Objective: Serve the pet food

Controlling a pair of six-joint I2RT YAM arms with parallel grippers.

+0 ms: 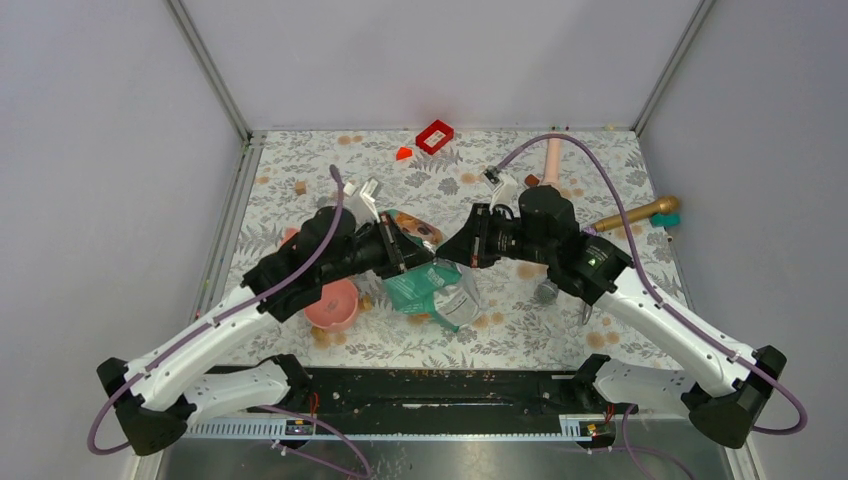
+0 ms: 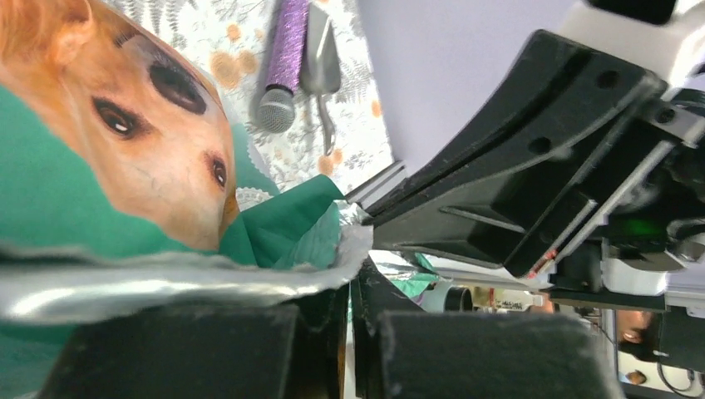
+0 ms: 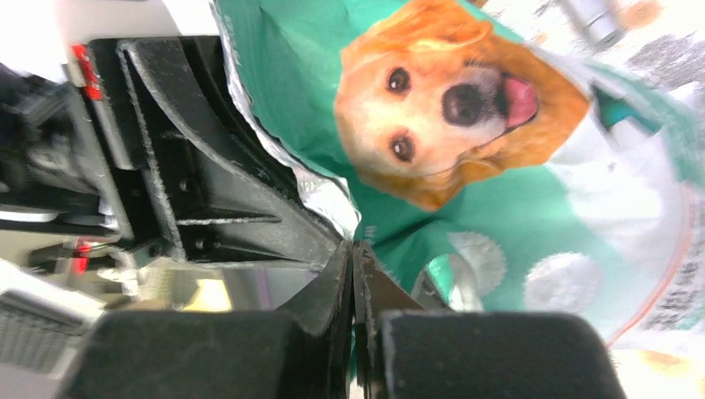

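Note:
A green pet food bag (image 1: pixel 418 290) with a dog's face (image 3: pixel 449 108) lies mid-table under both grippers, which meet at its silvery top edge (image 2: pixel 191 287). My left gripper (image 1: pixel 428 254) is shut at that edge; in the left wrist view the foil runs right by its fingertips. My right gripper (image 1: pixel 442 254) is shut too, coming from the other side, with the foil edge at its tips in the right wrist view. Whether either pinches the foil is hard to tell. A pink bowl (image 1: pixel 331 310) sits left of the bag.
A microphone (image 2: pixel 279 91) and metal scoop (image 2: pixel 321 58) lie to the right. A red box (image 1: pixel 435 136) and small orange piece (image 1: pixel 404 153) are at the back, a wooden tool (image 1: pixel 628 214) at the right edge. The back left is fairly clear.

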